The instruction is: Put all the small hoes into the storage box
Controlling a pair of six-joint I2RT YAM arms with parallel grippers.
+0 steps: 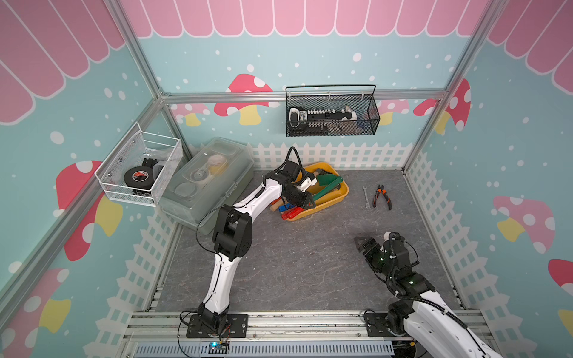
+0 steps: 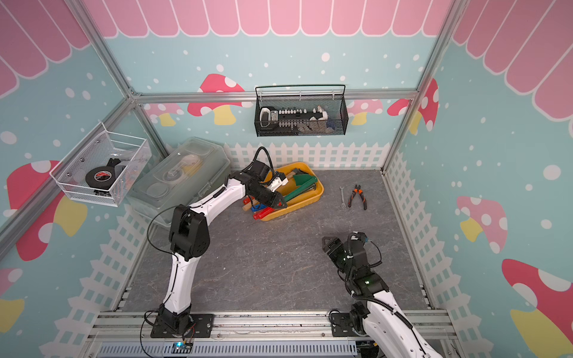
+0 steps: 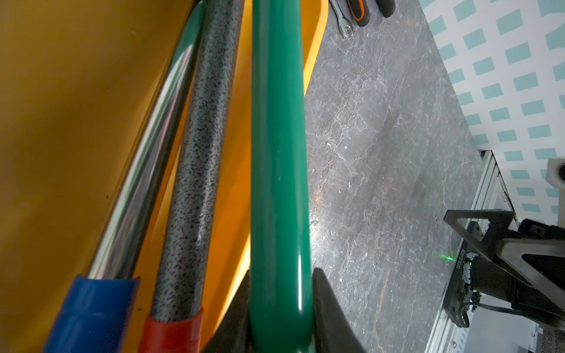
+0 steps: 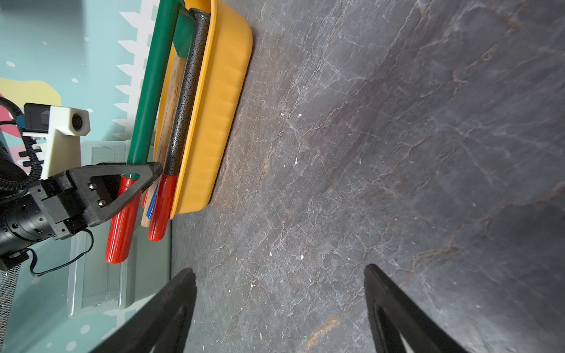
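My left gripper is shut on the green shaft of the small hoe (image 3: 279,147), near its red grip. Green blade and shaft (image 1: 327,185) lie over the yellow storage box (image 1: 344,195) in the top left view. In the right wrist view the hoe's red grip (image 4: 120,232) pokes out past the box's near end, beside other handles. Whether the hoe touches the box floor cannot be told. Well away at the right front, my right gripper is open, only bare tabletop between its fingers.
Several handled tools, among them a speckled rod (image 3: 200,158), fill the box. A wrench (image 1: 366,197) and pliers (image 1: 382,197) lie to its right. A lidded clear case (image 1: 209,179) stands left. The middle front table is clear.
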